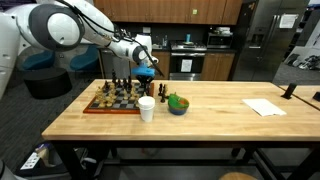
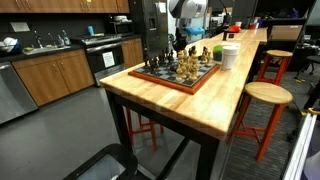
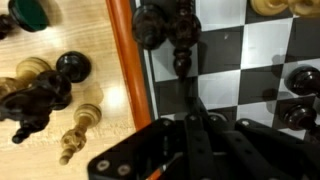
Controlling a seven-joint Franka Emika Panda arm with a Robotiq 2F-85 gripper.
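Note:
In the wrist view my black gripper is shut, and nothing shows between its fingers. Its tips are over the checkered chessboard point(image 3: 219, 88), close to the orange-brown border point(image 3: 127, 58). Just ahead of them in that view lies or stands a tall dark chess piece point(image 3: 183, 38), apart from the tips, with another dark piece point(image 3: 150, 27) beside it. From the first exterior view, the white arm point(image 1: 138, 52) reaches down to the board's right side, where pieces partly hide the fingers.
Off the board, several dark and light pieces lie or stand on the wooden table, among them a light one point(image 3: 82, 132). A white cup point(image 1: 147, 108) and a bowl with green contents point(image 1: 178, 104) stand close by. The table's right side is mostly clear, apart from white paper point(image 1: 264, 106).

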